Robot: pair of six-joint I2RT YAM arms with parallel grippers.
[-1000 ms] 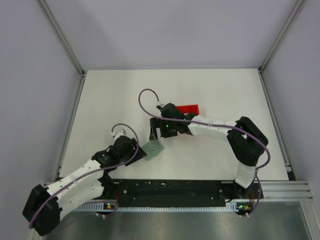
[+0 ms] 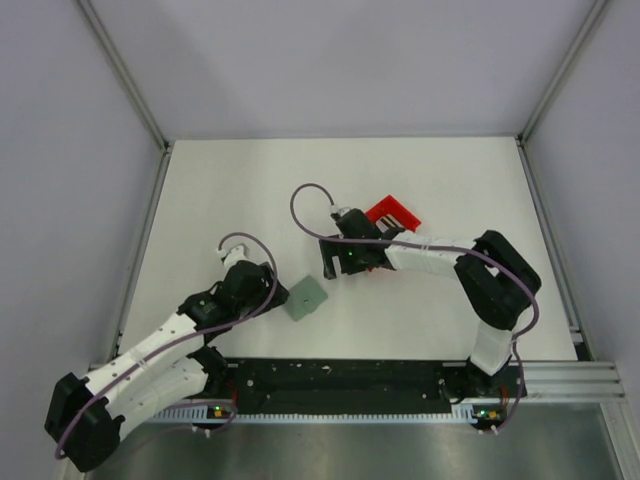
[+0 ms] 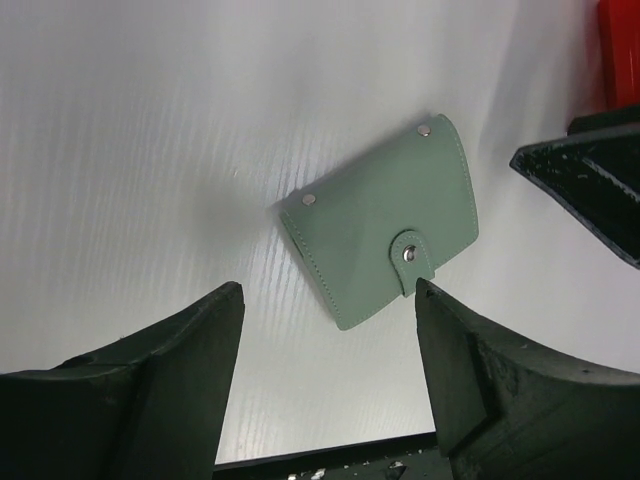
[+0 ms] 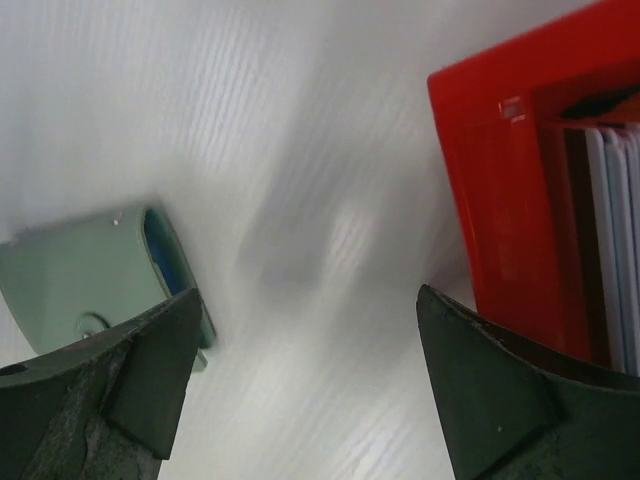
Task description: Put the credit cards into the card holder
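A closed green card holder (image 2: 306, 298) with a snap flap lies flat on the white table, right of my left gripper (image 2: 282, 292). In the left wrist view the holder (image 3: 385, 215) sits beyond my parted fingers (image 3: 205, 330), and nothing is between them. The red box (image 2: 393, 212) stands at an angle behind my right arm, with several thin cards (image 2: 389, 223) in it. My right gripper is open and empty in the right wrist view. Cards (image 4: 625, 220) stand on edge inside the red box (image 4: 500, 180), whose near wall is close to the right finger.
A dark finger of the right gripper reaches into the left wrist view near the holder, so the two arms are close. The back and right of the table (image 2: 470, 180) are clear. A dark strip (image 2: 340, 388) runs along the front edge.
The red box has turned and shifted right. My right gripper went right. The left gripper moved slightly back, away from the front edge. The holder stays put.
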